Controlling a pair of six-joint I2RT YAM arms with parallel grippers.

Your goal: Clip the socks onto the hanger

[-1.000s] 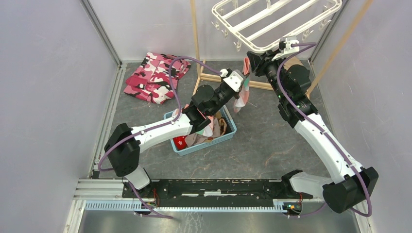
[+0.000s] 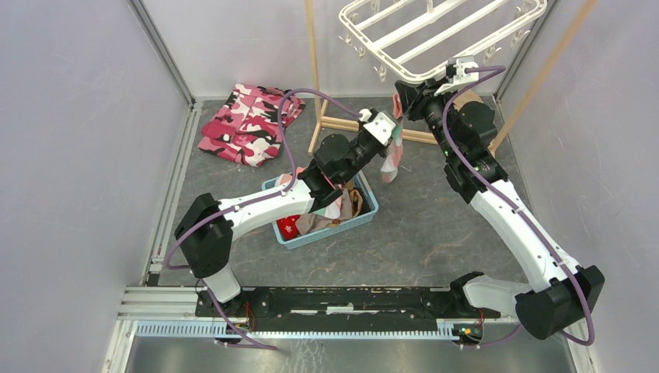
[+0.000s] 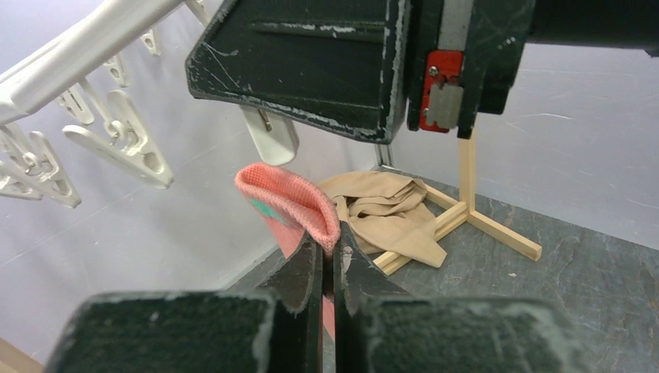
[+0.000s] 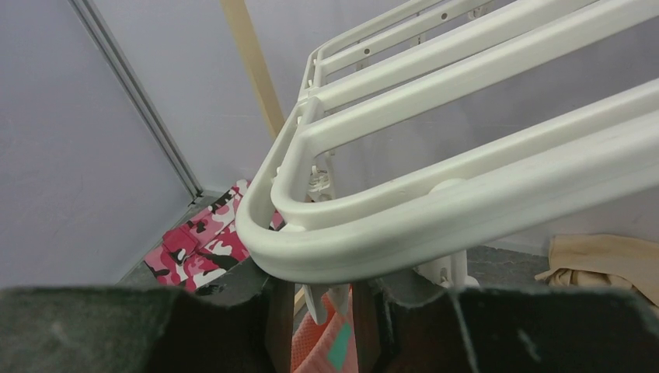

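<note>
A pink sock with a green patch (image 2: 392, 159) hangs from my left gripper, which is shut on it; its folded upper edge (image 3: 284, 183) sticks up past the fingertips. On the near edge of the white hanger (image 2: 420, 76), my right gripper is shut on a white clip (image 4: 315, 303), mostly hidden between its fingers. The clip's lower end (image 3: 272, 144) shows under the right fingers in the left wrist view. Right at that end is the sock's top; I cannot tell whether it touches or lies between the clip's jaws.
Other white clips (image 3: 128, 140) hang along the hanger, close to the sock. A blue basket (image 2: 309, 240) of socks stands below the left arm. Folded pink camouflage cloth (image 2: 249, 124) lies at the back left; tan cloth (image 3: 381, 206) rests by the wooden stand (image 3: 505, 233).
My left gripper has moved to the right with the sock, bringing it close under the right gripper. The right arm has stayed at the hanger's edge.
</note>
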